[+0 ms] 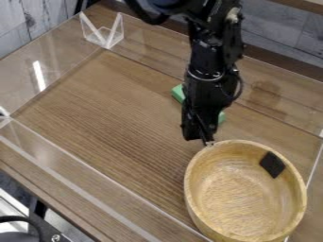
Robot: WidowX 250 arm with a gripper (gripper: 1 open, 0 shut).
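Note:
My black gripper [198,130] points down in the middle-right of the camera view, its fingertips low over the wooden surface just above and left of a large round yellow bowl [245,197]. Its fingers look close together, with nothing visible between them. A green object [179,93] lies on the surface behind the gripper, mostly hidden by it. The bowl holds a small black rectangle [271,164] on its inner right side.
The wooden table [94,128] is clear across the left and middle. A clear, V-shaped plastic piece [104,30] stands at the back left. A wooden ledge runs along the back right, and dark cables show at the bottom left.

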